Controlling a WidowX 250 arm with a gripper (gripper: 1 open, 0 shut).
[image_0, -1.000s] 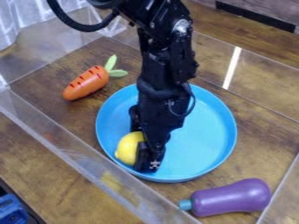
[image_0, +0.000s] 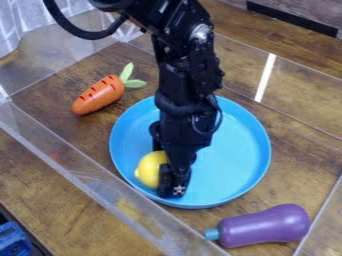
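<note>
My black gripper (image_0: 171, 165) reaches down into a blue plate (image_0: 239, 145) in the middle of the view. Its fingers are at a yellow toy (image_0: 147, 169) on the left part of the plate, closed on it as far as shows; the gripper hides part of the toy.
An orange toy carrot (image_0: 99, 96) lies at the upper left, outside the plate. A purple toy eggplant (image_0: 263, 225) lies at the lower right. A clear plastic wall runs along the lower left, with a blue object (image_0: 11, 242) beyond it. Bare wood shows at the right.
</note>
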